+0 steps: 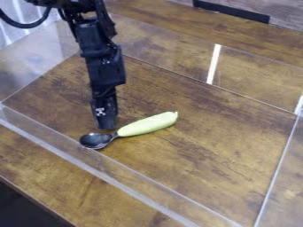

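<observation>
A spoon with a pale yellow-green handle (149, 123) and a dark metal bowl (95, 140) lies on the wooden surface, left of centre. My black gripper (105, 121) points down from the top left, its tip low beside the spoon's neck, just behind it. Whether the fingers are apart or touching the spoon is too small to tell.
The wooden floor (219, 151) of the clear-walled enclosure is bare to the right and behind the spoon. Clear walls border it on the left, front and right.
</observation>
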